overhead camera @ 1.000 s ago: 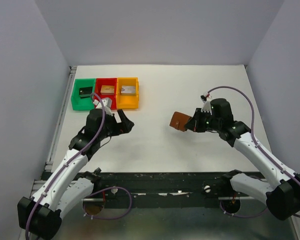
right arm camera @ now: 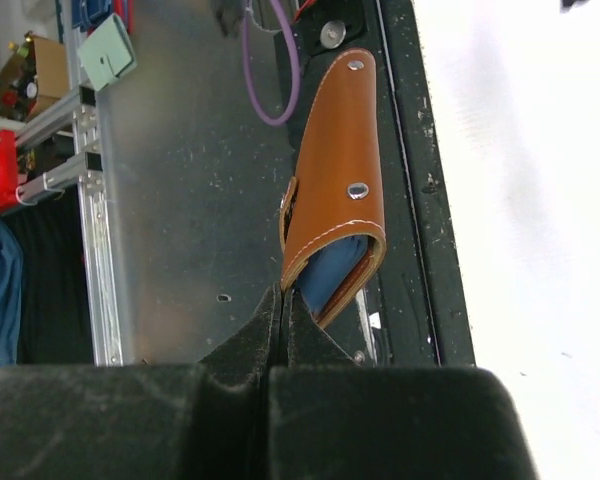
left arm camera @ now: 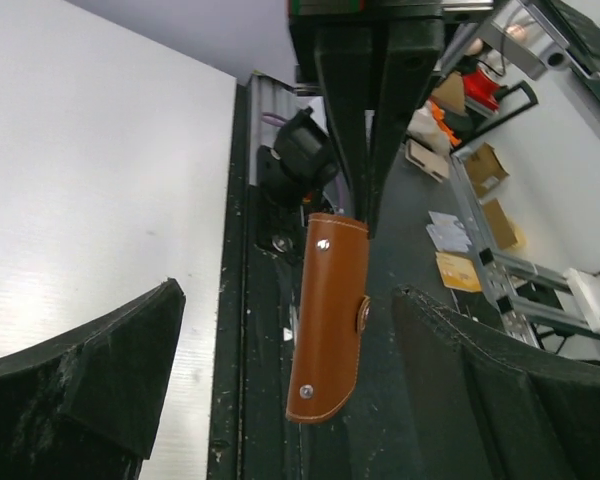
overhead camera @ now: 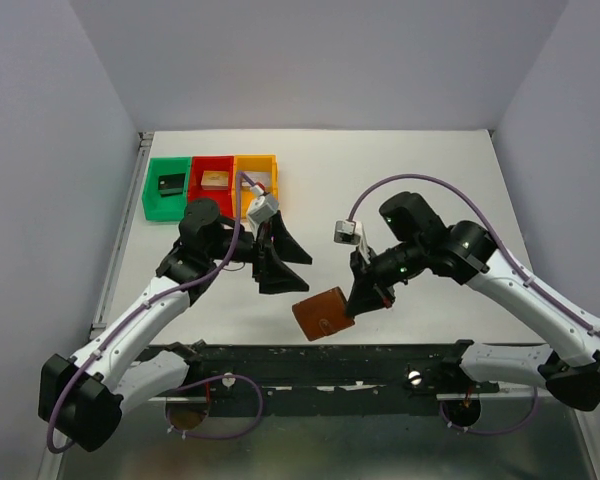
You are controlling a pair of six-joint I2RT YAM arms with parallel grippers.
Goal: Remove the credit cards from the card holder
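The brown leather card holder [overhead camera: 322, 315] is held in the air near the table's front edge, with my right gripper [overhead camera: 351, 308] shut on its edge. The right wrist view shows the holder [right arm camera: 342, 150] pinched at a near corner by the fingertips; a blue card [right arm camera: 332, 272] is visible inside its open end. To the left of it, my left gripper [overhead camera: 305, 271] stands open. In the left wrist view, the holder [left arm camera: 330, 320] appears between the spread fingers but farther off, apart from them. Nothing is gripped by the left gripper.
Green [overhead camera: 165, 212], red [overhead camera: 211, 162] and yellow [overhead camera: 256, 162] bins stand together at the back left, each with a flat item inside. The dark front edge [overhead camera: 310, 365] of the table lies near the holder. The back right of the table is clear.
My right gripper has carried the holder left and toward the front edge, and the holder has turned. My left gripper has moved right, closer to it, staying open.
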